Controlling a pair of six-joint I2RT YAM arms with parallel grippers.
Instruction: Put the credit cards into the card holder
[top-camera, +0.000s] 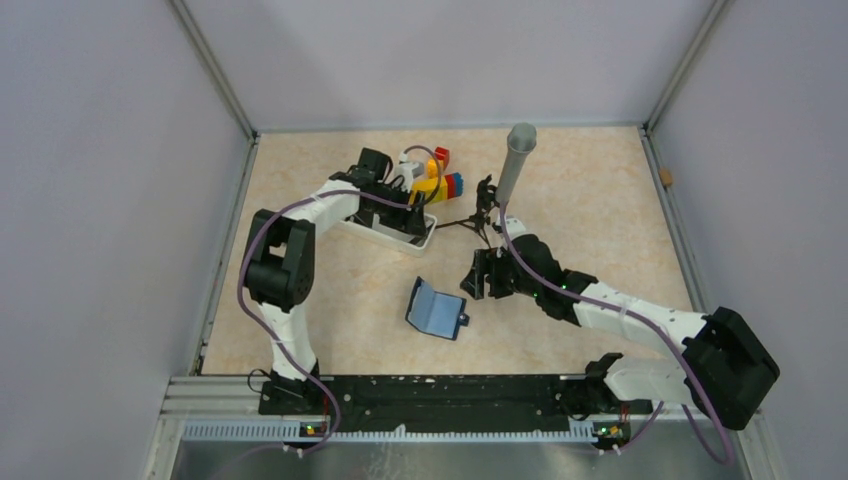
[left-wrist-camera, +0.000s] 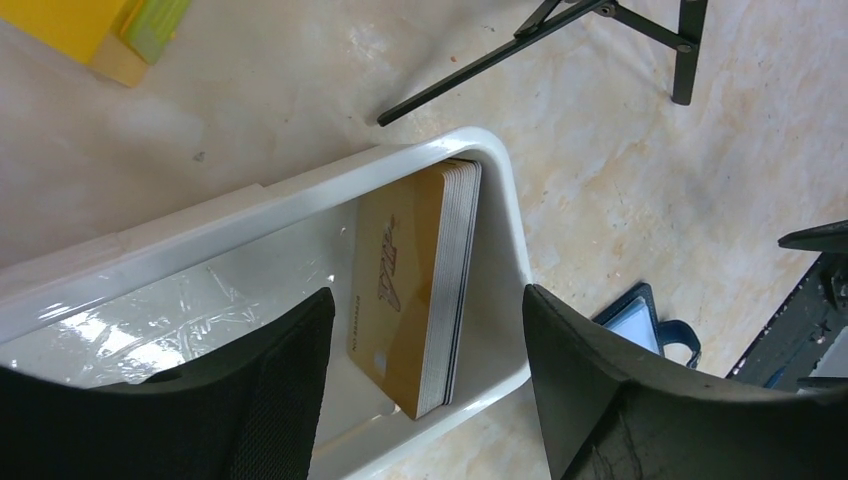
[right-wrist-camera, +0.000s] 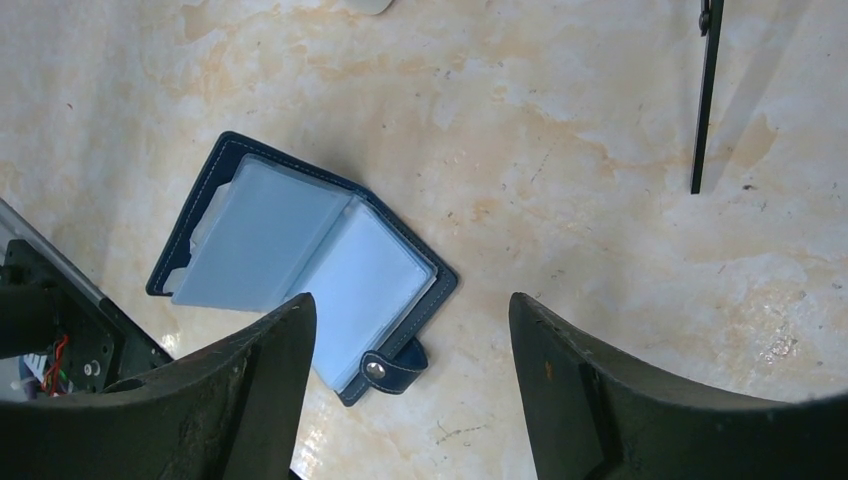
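Observation:
A stack of credit cards (left-wrist-camera: 410, 280), gold on its front face, leans on edge against the right end of the white box (left-wrist-camera: 515, 240). Over that end of the box, my left gripper is open, its fingers on either side of the stack with nothing held. The blue card holder (right-wrist-camera: 310, 255) lies spread open on the table, with pale sleeves and a snap strap (right-wrist-camera: 395, 370). My right gripper stands open and empty above the table, the holder partly beyond its left finger. In the top view the holder (top-camera: 437, 310) sits front of centre.
Yellow, red and blue blocks (top-camera: 440, 185) are behind the box. A black tripod (top-camera: 485, 210) with a grey upright tube (top-camera: 518, 150) stands between the arms. Table around the holder is clear.

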